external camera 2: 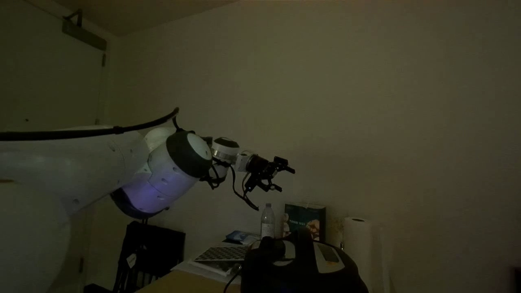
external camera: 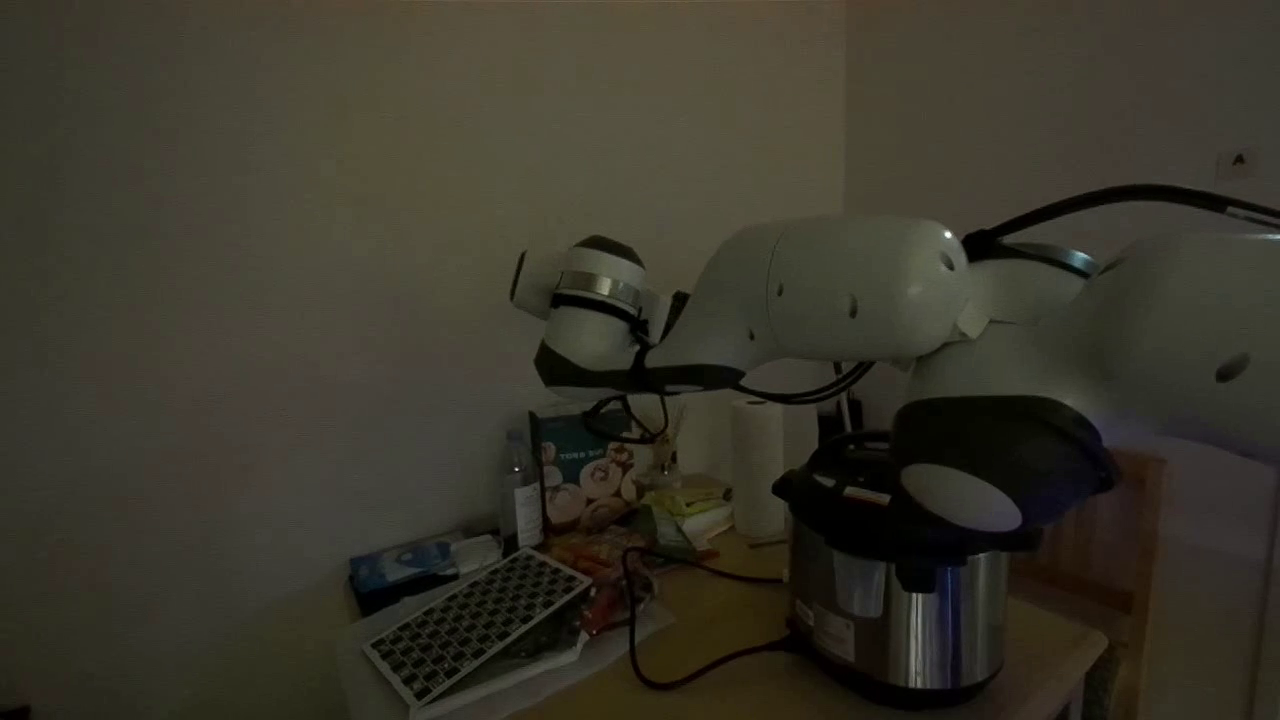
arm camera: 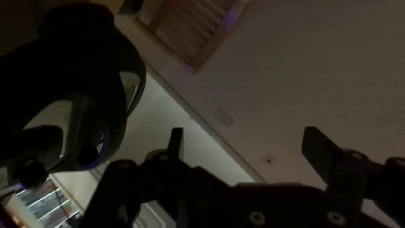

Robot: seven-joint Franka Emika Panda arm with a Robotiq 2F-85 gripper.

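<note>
In exterior view 2 my black gripper [external camera 2: 287, 180] is raised above the table, its fingers spread, with nothing between them. The wrist view looks past the open gripper toward bare wall. From exterior view 1 the gripper is hidden behind the white arm [external camera: 858, 288]. A pressure cooker [external camera: 900, 600] with a black lid [external camera: 828, 510] and steel body stands on the table, below the arm; in exterior view 2 its dark lid [external camera 2: 303, 268] fills the bottom. The gripper is apart from every object on the table.
On the table are a keyboard-like panel [external camera: 477, 624], a bottle [external camera: 521, 498], a teal box [external camera: 582, 468], a paper towel roll [external camera: 757, 468] and a blue packet [external camera: 408, 564]. A black cord [external camera: 690, 682] crosses bare tabletop. A large dark shape [arm camera: 87, 57] fills the wrist view's left; the room is dim.
</note>
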